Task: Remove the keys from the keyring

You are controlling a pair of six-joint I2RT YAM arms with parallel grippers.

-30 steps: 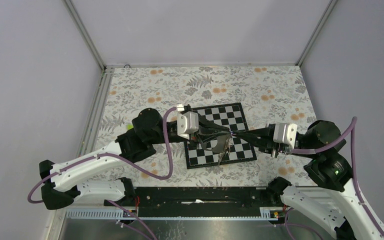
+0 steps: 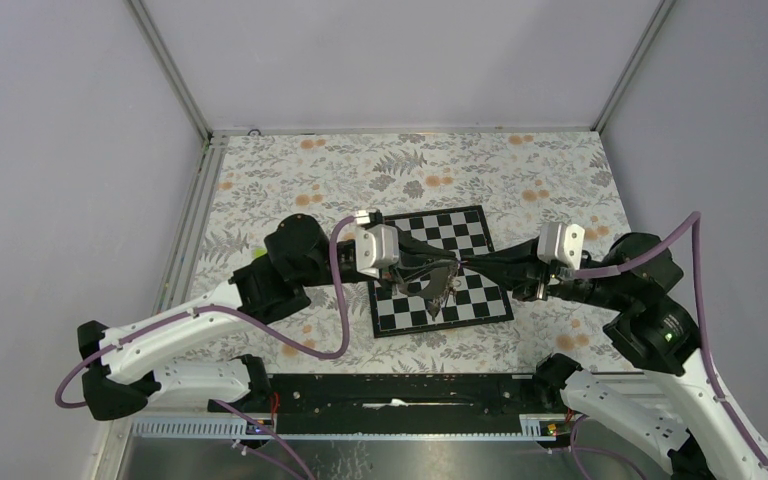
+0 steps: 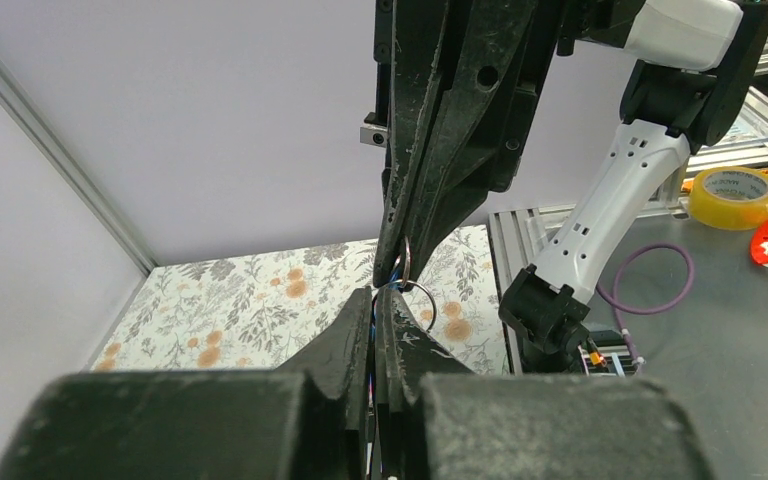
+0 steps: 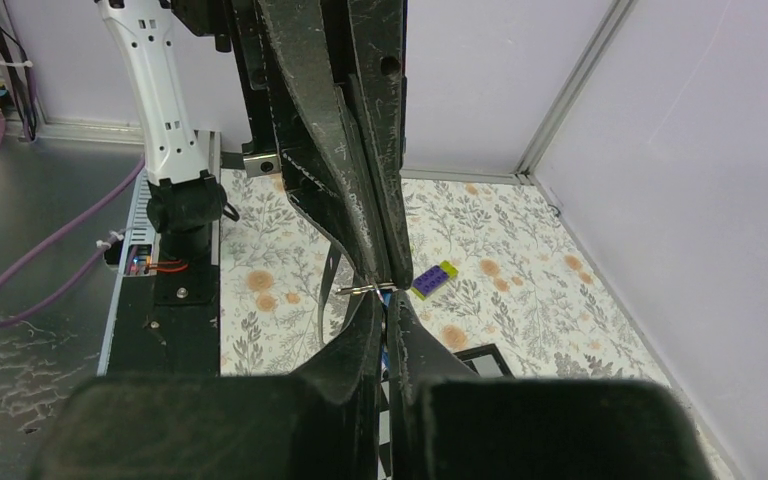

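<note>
My left gripper is shut on a thin metal keyring (image 3: pixel 433 300), which loops out beside its fingertips. Coming in from the opposite side, my right gripper is shut, its tips meeting the left ones. A second thin metal loop (image 3: pixel 407 258) lies against the right fingertips; whether it is pinched between them I cannot tell. Seen from the right wrist, the keyring (image 4: pixel 362 290) lies edge-on across the left fingertips. In the top view the keys (image 2: pixel 449 296) hang small and blurred just below where the grippers meet. A bit of blue shows between the tips.
A black-and-white checkered board (image 2: pixel 460 230) lies on the floral mat under both grippers. A purple and yellow block (image 4: pixel 434 280) rests on the mat, seen in the right wrist view. Behind the board the mat is clear.
My right hand has rolled, and its wrist and fingers have shifted slightly left. The dangling keys have swung a little left. The left arm is almost unmoved.
</note>
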